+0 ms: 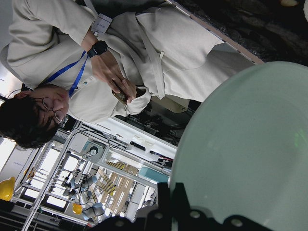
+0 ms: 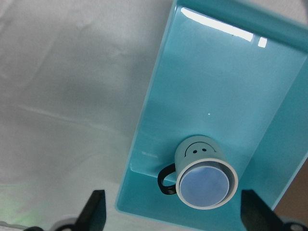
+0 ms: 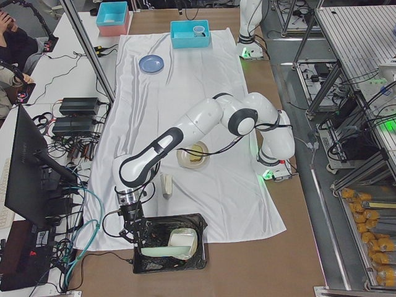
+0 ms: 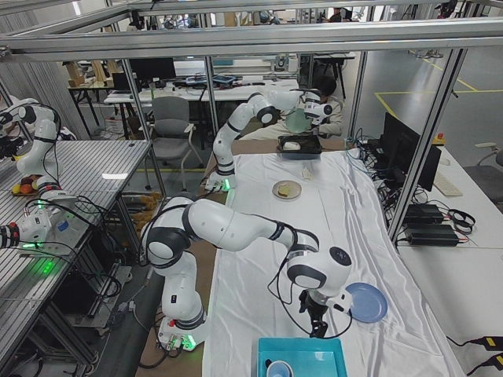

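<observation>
My left gripper is shut on a pale green plate, which stands on edge over the black bin and fills much of the left wrist view; a white container is in the bin. My right gripper hangs open, with nothing between its fingers, above a turquoise bin holding a mug with a blue inner surface.
A blue plate, a beige plate with a yellow item and a pale block lie on the white cloth. A person sits beside the black bin.
</observation>
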